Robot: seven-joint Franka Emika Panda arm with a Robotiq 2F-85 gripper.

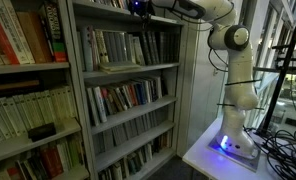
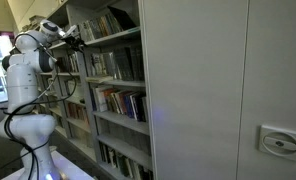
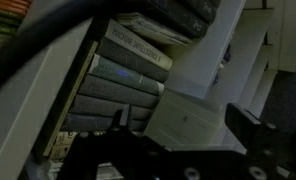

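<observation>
My gripper is open in the wrist view, and no object shows between its dark fingers. Beyond it, grey and dark books (image 3: 123,85) are stacked or leaning in a shelf compartment, one with white lettering on its spine. A pale block-like item (image 3: 183,120), perhaps a book or box, lies right of them, partly hidden by the gripper. From outside, the gripper (image 2: 76,42) is high up by the upper shelves. Only a small dark part of it shows at the top edge of exterior view 1, so its exact distance to the books is unclear.
The tall grey bookcase (image 1: 80,85) holds several shelves of books. A white table (image 1: 210,158) carries the arm's base, with loose black cables (image 1: 283,155) beside it. A broad pale panel (image 2: 193,90) closes off the bookcase's right side. A dark cable crosses the wrist view.
</observation>
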